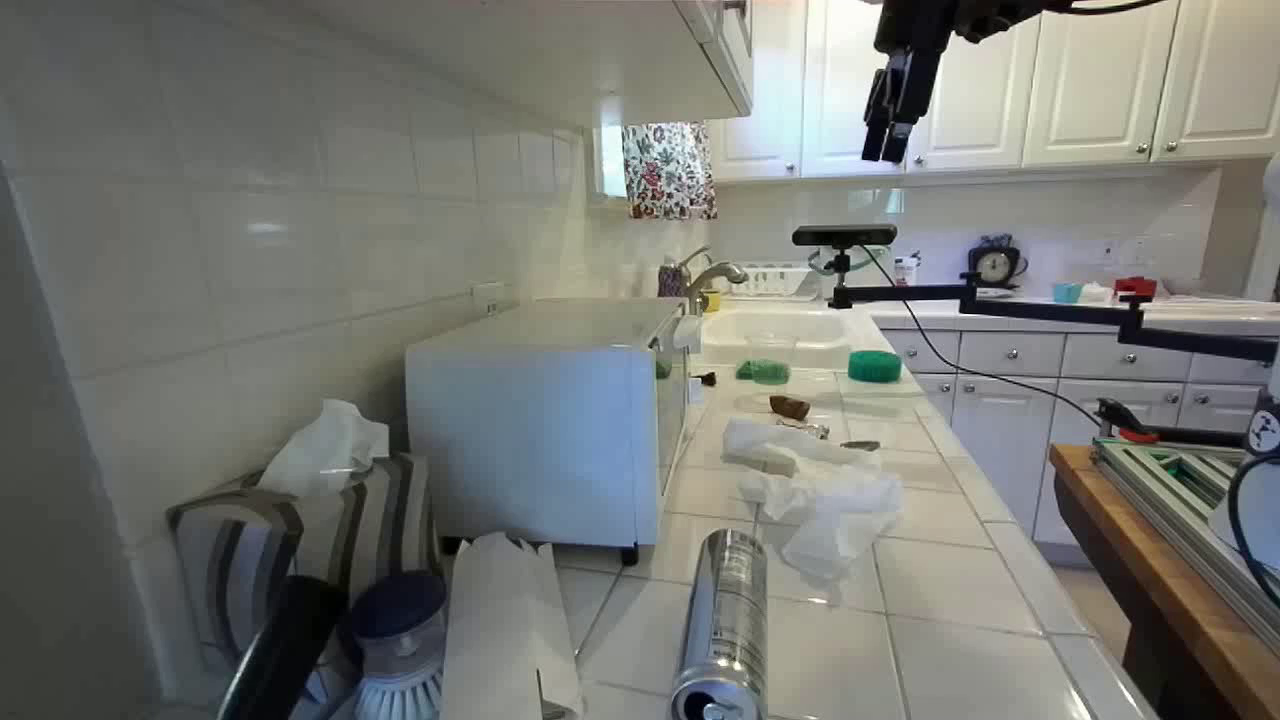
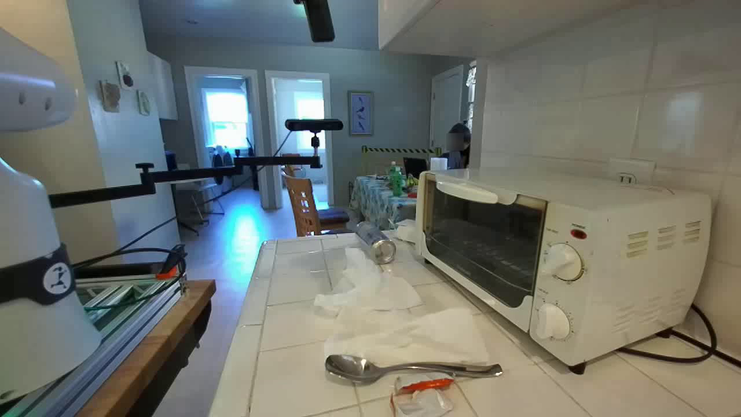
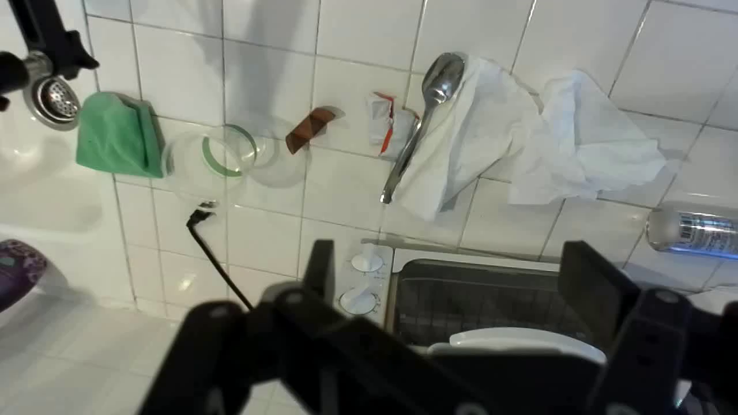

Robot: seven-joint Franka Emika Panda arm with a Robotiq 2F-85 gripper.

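High above the counter, my gripper stands open, its black fingers (image 3: 588,290) wide apart over the toaster oven with nothing between them. In exterior view 1 the gripper (image 1: 890,142) hangs at the top, clear of everything. On the tiles lie a metal spoon (image 3: 427,114), crumpled white paper towels (image 3: 581,148), a torn orange-and-white wrapper (image 3: 387,128) and a brown piece (image 3: 309,130). A clear cup (image 3: 200,166) with a green ring and a green cloth (image 3: 119,138) sit toward the sink. A silver can (image 3: 702,234) lies on its side.
The white toaster oven (image 2: 486,243) stands against the wall, its door shut. A sink (image 1: 774,332) lies at the far end. A camera on a black arm (image 1: 996,300) reaches over the counter. Bare tiles (image 1: 960,576) run along the open edge.
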